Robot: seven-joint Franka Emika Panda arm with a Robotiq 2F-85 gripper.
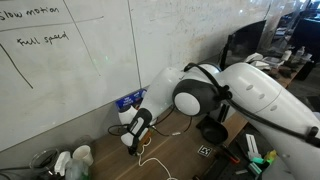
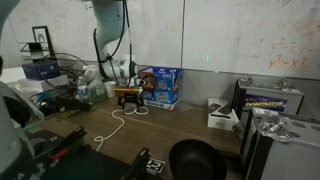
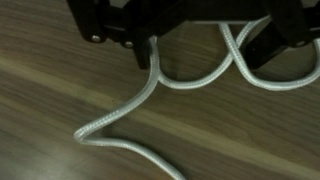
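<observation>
A white braided rope (image 3: 150, 95) lies on the wooden table in loose bends and loops. In the wrist view, parts of it run up beneath my gripper, whose fingers stand wide apart. One strand passes right beside the left finger (image 3: 142, 48), and another crosses near the right one. Exterior view 2 has the gripper (image 2: 129, 100) low over the tabletop at the rope's far end, while a long tail of rope (image 2: 113, 132) trails toward the near side. From exterior view 1 the fingertips are small and dark, close above the table.
Behind the gripper stands a blue box (image 2: 160, 85) near the whiteboard. A black pan (image 2: 196, 160) sits at the front right, with a white box (image 2: 221, 115) farther back. White cups (image 1: 83, 155) are left of the gripper. Bare table lies between gripper and pan.
</observation>
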